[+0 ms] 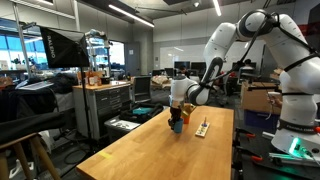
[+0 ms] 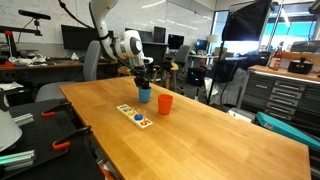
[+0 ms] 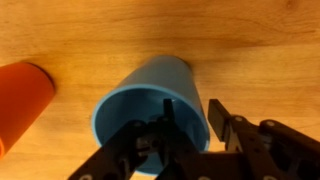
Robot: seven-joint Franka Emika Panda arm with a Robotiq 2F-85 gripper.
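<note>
A blue cup [image 3: 160, 75] stands on the wooden table, its mouth facing the wrist camera. My gripper is partly open at the cup's rim. One dark fingertip shows over the cup's mouth, and the other lies outside the wall on the right, with the rim between them. Whether either finger touches the wall cannot be told. In exterior view 2 the blue cup [image 2: 145, 95] is directly below the wrist. An orange cup [image 3: 22, 100] is close by on the left in the wrist view; in exterior view 2 this orange cup [image 2: 165, 104] stands apart from the blue one.
A pale block [image 2: 135, 117] with a blue round piece on it lies near the cups. Much of the wooden table [image 2: 215, 140] is bare. A dark stand [image 1: 84, 90] and drawer cabinets [image 2: 275, 92] are beyond the table edge.
</note>
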